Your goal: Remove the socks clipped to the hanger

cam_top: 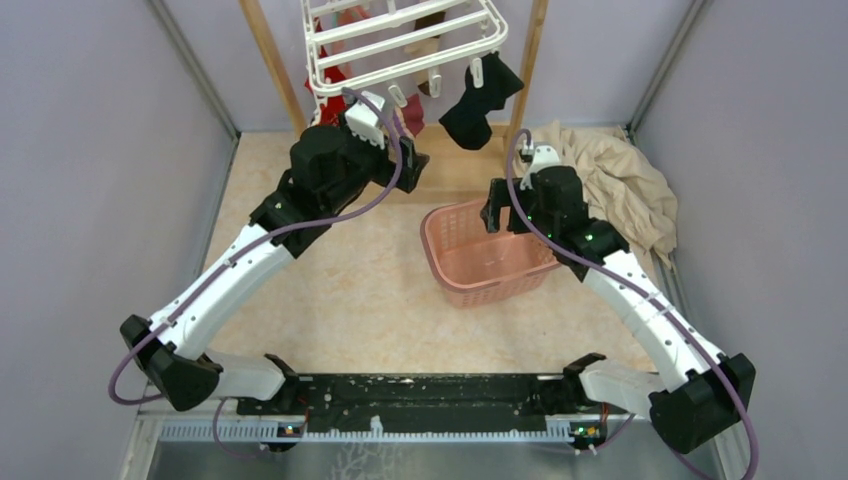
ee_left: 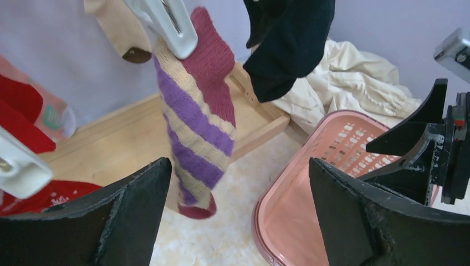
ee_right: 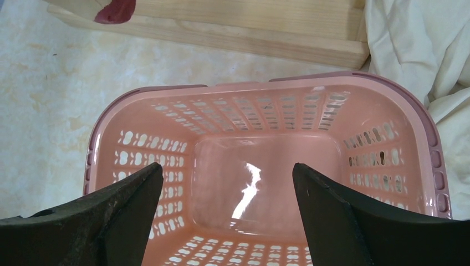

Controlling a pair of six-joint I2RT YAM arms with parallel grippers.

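Socks hang by clips from the white hanger (cam_top: 408, 44) at the top of the top view. Foremost in the left wrist view is a purple-and-beige striped sock (ee_left: 194, 127) with a dark red part, held by a white clip (ee_left: 174, 27). The left gripper is open, its fingers apart on either side of the sock's lower end, touching nothing clearly. A black sock (ee_left: 291, 44) hangs to the right, a red one (ee_left: 22, 111) to the left. Over the pink basket (ee_right: 266, 183), the right gripper has its fingers apart and nothing between them.
The basket stands on the marbled table (cam_top: 330, 310), empty inside. Behind it at right lies a heap of beige cloth (cam_top: 610, 185). Wooden posts (cam_top: 527, 70) of the stand flank the hanging socks. The table's front left is clear.
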